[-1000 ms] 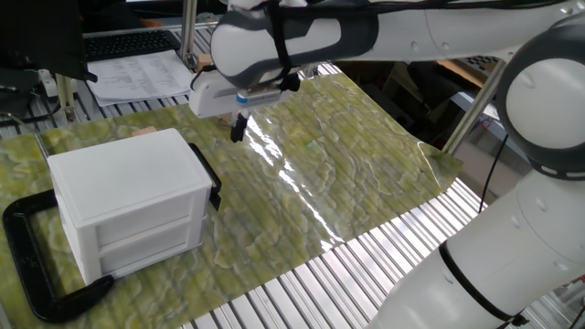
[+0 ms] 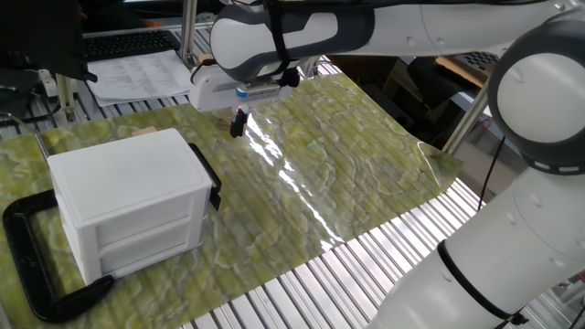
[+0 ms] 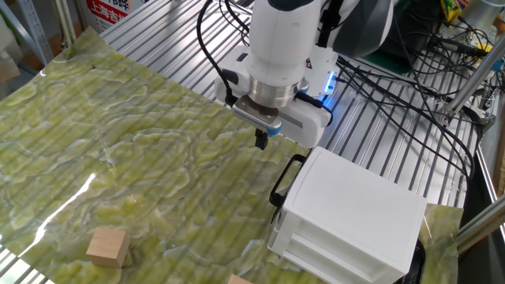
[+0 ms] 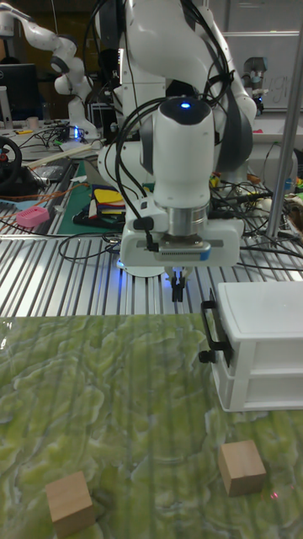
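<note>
My gripper hangs above the mat, its dark fingers close together and nothing visible between them; it looks shut. In exterior view 2 the gripper is a short way from the handle side of a white drawer unit. The unit has a black handle on that side and its drawers appear closed. One wooden block lies on the mat at the front left. Another wooden block lies in front of the drawer unit, and only its edge shows in exterior view 2.
A black clamp stands against the drawer unit. The green patterned mat is clear over most of its area. Cables run over the slatted metal table behind the unit. Papers and a keyboard lie beyond the mat.
Over the last second my gripper has risen very slightly, and the arm has shifted a little. Little visibly differs from a second ago. The drawer unit has stayed in place.
</note>
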